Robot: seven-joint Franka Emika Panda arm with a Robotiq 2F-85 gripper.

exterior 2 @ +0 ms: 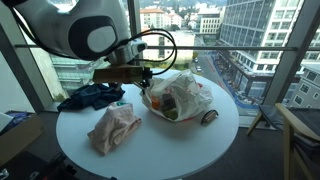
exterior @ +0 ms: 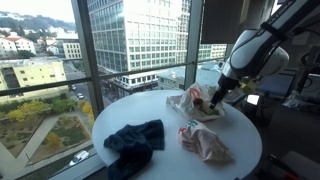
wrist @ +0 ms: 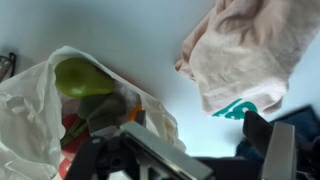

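My gripper is open above the table, with nothing seen between its fingers. In the wrist view, a white plastic bag (wrist: 28, 115) lies open at the left; inside show a green fruit or vegetable (wrist: 84, 76) and orange and red pieces. A pale pink cloth (wrist: 238, 60) with a teal mark lies crumpled at the upper right. Beyond the right finger shows part of a dark blue cloth (wrist: 300, 124), which lies bunched at the table's left in exterior view 1. The gripper hangs close to the bag, apart from both cloths.
The round white table (exterior 2: 215, 140) stands by tall windows. A small dark object (exterior 2: 210, 117) rests beside the bag. Bare tabletop shows between the bag and the cloths. A wooden chair (exterior 2: 292, 135) stands off to the right in exterior view 2.
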